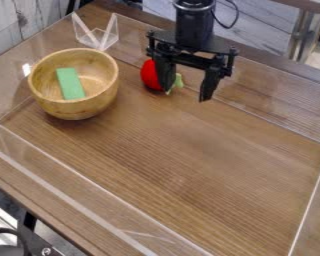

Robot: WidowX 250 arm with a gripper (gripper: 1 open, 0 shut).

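My black gripper hangs over the table at the upper middle, its two arms of fingers spread apart. Behind it on the left sits a red round object with a bit of green beside it, partly hidden by the gripper. A wooden bowl at the left holds a green block.
The wooden table is clear across the front and right. A clear folded object lies at the back left. A pale ledge runs along the top right.
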